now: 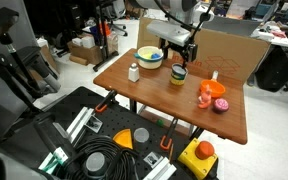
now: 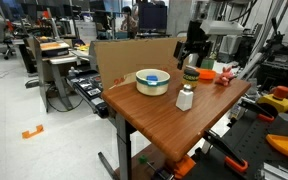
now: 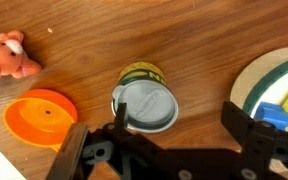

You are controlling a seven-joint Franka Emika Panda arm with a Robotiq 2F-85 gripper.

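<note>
A yellow-and-green can [image 1: 177, 77] stands on the wooden table. At its top is a grey, round-mouthed cup [image 3: 151, 106], seen from above in the wrist view; whether it sits on the can or partly inside cannot be told. Above them hangs my gripper, with its dark fingers [image 3: 234, 119] spread wide and apart from the cup. Nothing is held between them. In exterior view 2 the can [image 2: 190, 86] stands behind a white bottle [image 2: 185, 98].
A white bowl [image 1: 141, 65] with blue and yellow items stands beside the can. An orange bowl [image 3: 24, 121] and a pink-orange toy [image 3: 8, 58] lie on the other side, near a pink round item [image 1: 220, 105]. The table's front middle is clear.
</note>
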